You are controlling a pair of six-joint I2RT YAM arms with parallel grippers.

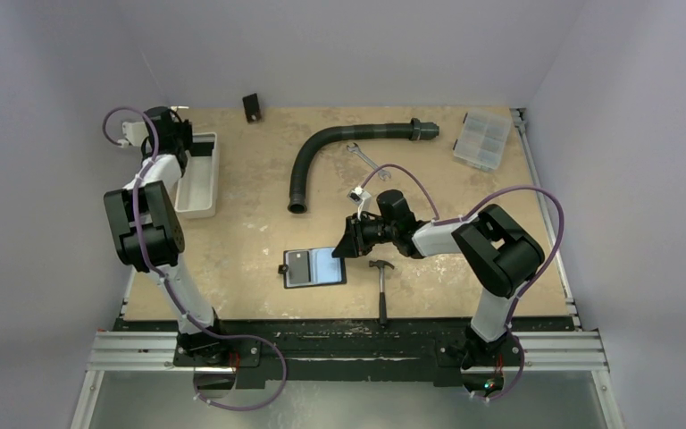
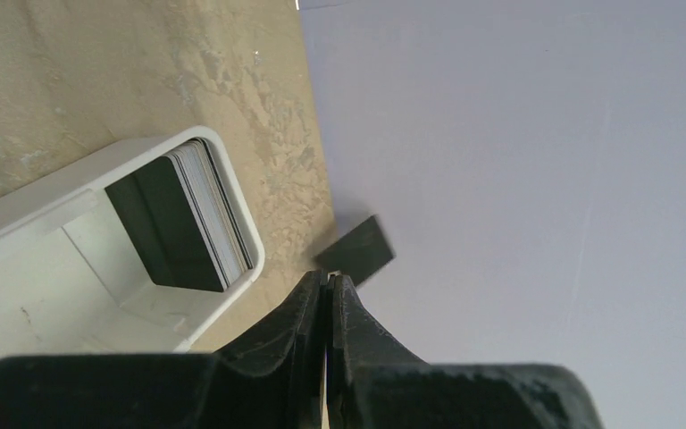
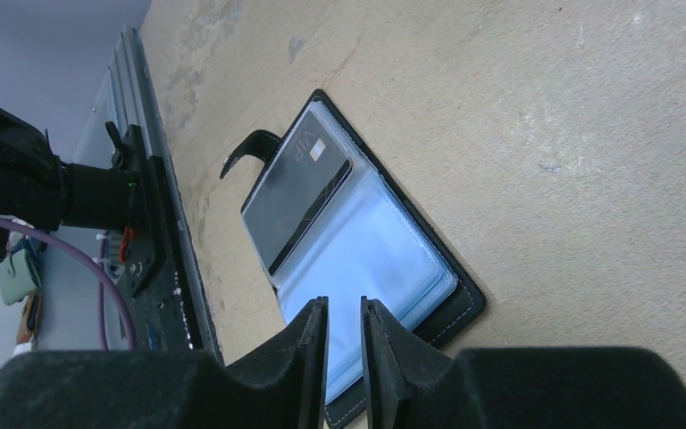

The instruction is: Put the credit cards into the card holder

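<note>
Black credit cards and paler edges form a stack (image 2: 163, 223) at one end of the white bin (image 1: 197, 206). My left gripper is shut over the bin area; I make out no card between its tips. A loose dark card (image 1: 251, 108) appears near the back wall, apart from the gripper, and a blurred dark card (image 2: 362, 250) shows past the fingertips. The card holder (image 3: 458, 317) lies spread at front centre, a grey card (image 3: 295, 188) on its strap end and a light blue panel beside it. My right gripper is slightly open above it, empty.
A black hose (image 1: 357, 132) and a wrench (image 1: 366, 159) lie at back centre. A hammer (image 1: 381, 290) is right of the holder. A clear box (image 1: 482, 140) sits at back right. Table between bin and holder is clear.
</note>
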